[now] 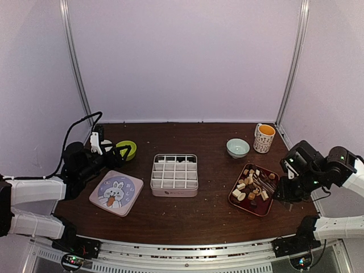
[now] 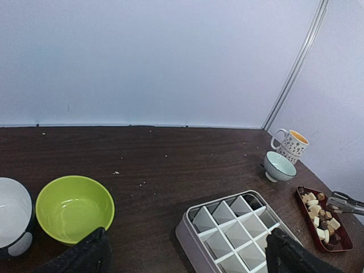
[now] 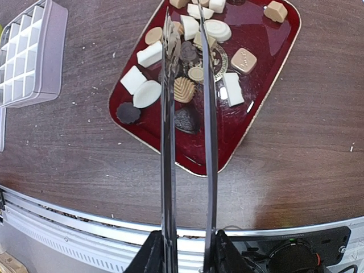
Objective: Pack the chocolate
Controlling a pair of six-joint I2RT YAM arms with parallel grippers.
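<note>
A red tray point(image 1: 244, 206) of assorted chocolates lies at the right; in the right wrist view white, tan and dark pieces point(image 3: 147, 93) fill it. My right gripper carries long metal tong-like fingers over the tray, part open, tips among the pieces; whether anything is between them is unclear. The white grid box point(image 1: 174, 185) stands at centre with its compartments looking mostly empty. My left gripper point(image 1: 122, 149) is open near the green bowl point(image 2: 74, 210), holding nothing. A rabbit lid point(image 1: 116, 193) lies at the front left.
A light blue bowl point(image 1: 238, 148) and a patterned mug point(image 1: 263, 140) stand at the back right. A white bowl point(image 2: 11, 210) sits beside the green one. The back middle and front middle of the table are clear.
</note>
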